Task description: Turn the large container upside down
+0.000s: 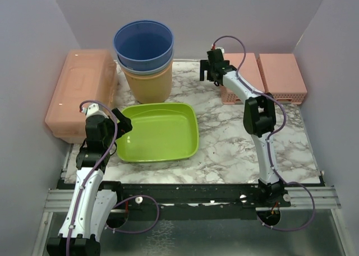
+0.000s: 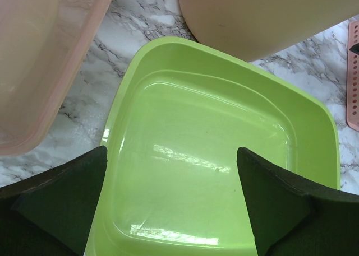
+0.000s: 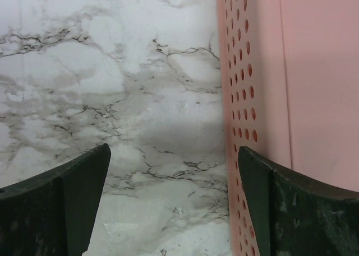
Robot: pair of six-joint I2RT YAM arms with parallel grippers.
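Note:
A large pink translucent container (image 1: pixel 78 91) lies at the far left, its smooth broad face up; it also shows at the upper left of the left wrist view (image 2: pixel 39 54). My left gripper (image 1: pixel 120 121) is open over the left part of the green tray (image 1: pixel 157 133), near that container, with nothing between its fingers. My right gripper (image 1: pixel 206 71) stands open at the left side of a pink perforated box (image 1: pixel 241 91); the right wrist view shows bare marble and the box's holed wall (image 3: pixel 252 99) under it.
A stack of bins (image 1: pixel 148 88), blue on top, stands at the back middle. A second pink perforated box (image 1: pixel 280 77) is at the back right. The marble counter (image 1: pixel 247 149) is clear at front right. Walls close in the sides and back.

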